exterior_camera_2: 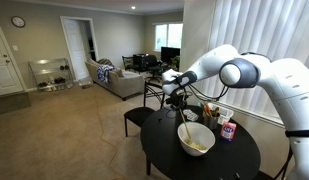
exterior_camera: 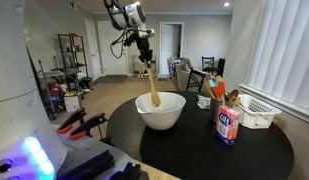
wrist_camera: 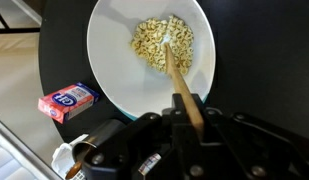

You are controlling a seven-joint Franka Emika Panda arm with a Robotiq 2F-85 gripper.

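My gripper [exterior_camera: 145,62] is shut on the handle of a light wooden stirring tool [exterior_camera: 152,86], which slants down from it into a white bowl [exterior_camera: 162,119]. Pale, oat-like pieces [wrist_camera: 150,38] cover part of the bowl's floor in the wrist view. Among them lies the tool's far end, with a whitish patch at its tip. The wrist view has the tool [wrist_camera: 183,92] running from my gripper over the bowl's inside. From the other side, my gripper [exterior_camera_2: 178,101] appears above the bowl [exterior_camera_2: 196,139], apart from its rim.
A red and blue box [exterior_camera: 227,122] stands right of the bowl on the round black table [exterior_camera: 194,158]. Behind it are a dark utensil holder [exterior_camera: 217,108] and a white basket [exterior_camera: 256,112]. The table's front right is bare.
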